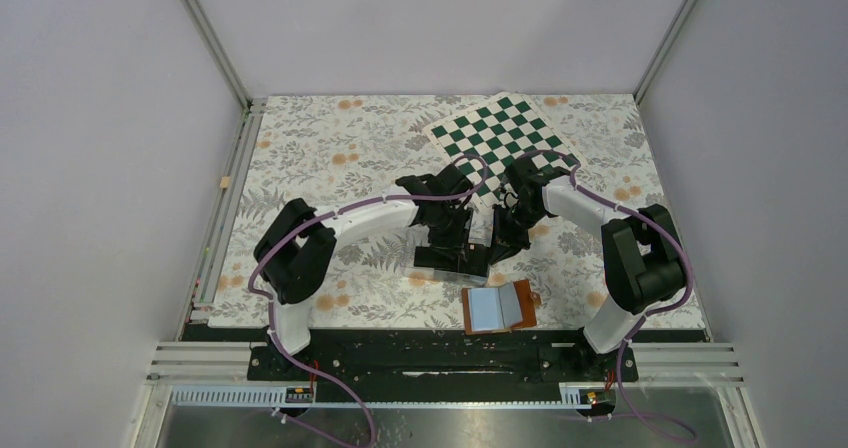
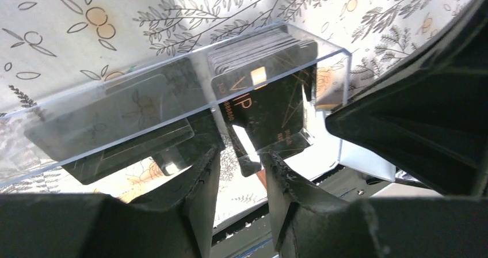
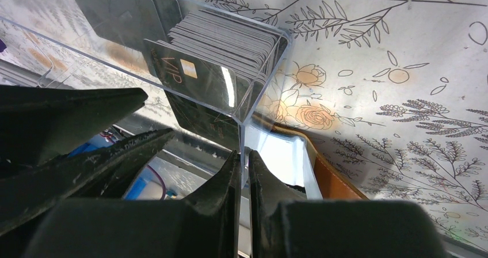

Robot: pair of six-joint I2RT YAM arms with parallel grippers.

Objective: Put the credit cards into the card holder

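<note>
A clear box [image 2: 343,68] holds an upright stack of cards, with a black VIP card [image 2: 270,97] at its front. More dark cards [image 2: 109,120] stand in the other compartment. Open and empty, my left gripper has its fingertips just in front of the VIP card's lower edge. My right gripper is shut on the corner wall of the clear box at the stack's end. A brown open folder with pale sleeves [image 1: 499,308] lies in front of the box; which of the two is the card holder I cannot tell.
A green-and-white checkered board [image 1: 500,136] lies behind the grippers. Both wrists stand close together over the box. Patterned table surface [image 1: 310,158] is free to the left, and more is free on the right.
</note>
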